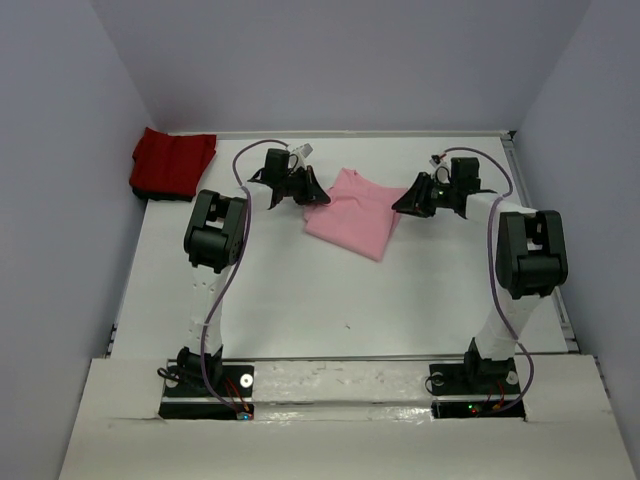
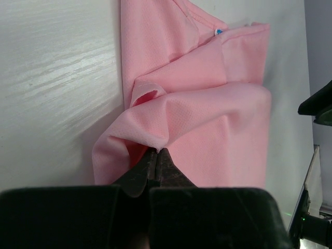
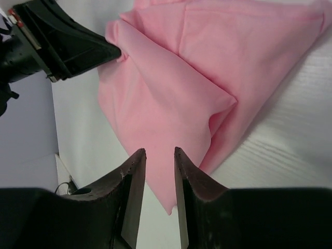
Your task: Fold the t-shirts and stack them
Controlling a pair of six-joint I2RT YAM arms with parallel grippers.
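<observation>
A pink t-shirt lies partly folded and rumpled in the middle of the white table. My left gripper is shut at its left part, tips pressed at a bunched fold; in the left wrist view the fingertips are tucked under that fold. My right gripper stands open at the shirt's upper right corner; in the right wrist view its two fingers are apart over the shirt's right edge, nothing held between them.
A stack of folded red cloth sits at the table's back left corner. The front half of the table is bare. Grey walls surround the table at the back and sides.
</observation>
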